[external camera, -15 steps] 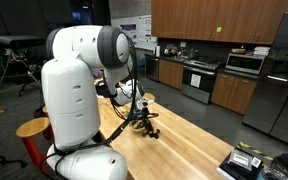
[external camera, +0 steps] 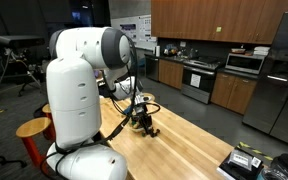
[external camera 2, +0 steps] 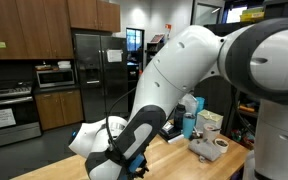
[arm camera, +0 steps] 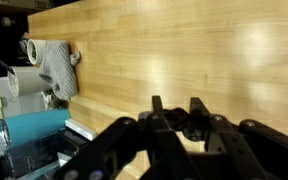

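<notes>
My gripper reaches in from the bottom edge of the wrist view, above the bare wooden table [arm camera: 234,55]. Its two black fingertips stand slightly apart, shut on a small dark thing [arm camera: 190,124] whose shape is hard to make out. In exterior view 1 the gripper [external camera: 148,130] is low over the left part of the tabletop, too small to show its hold. Exterior view 2 has it at the lower middle, partly covered by the arm [external camera 2: 109,150].
Toward the wrist view's left lie a white mug [arm camera: 50,52], a grey cloth [arm camera: 60,70], a teal canister [arm camera: 29,128] and a black device [arm camera: 56,152]. Exterior view 1 has a black device [external camera: 242,163] near the table's right end. The middle of the table is clear.
</notes>
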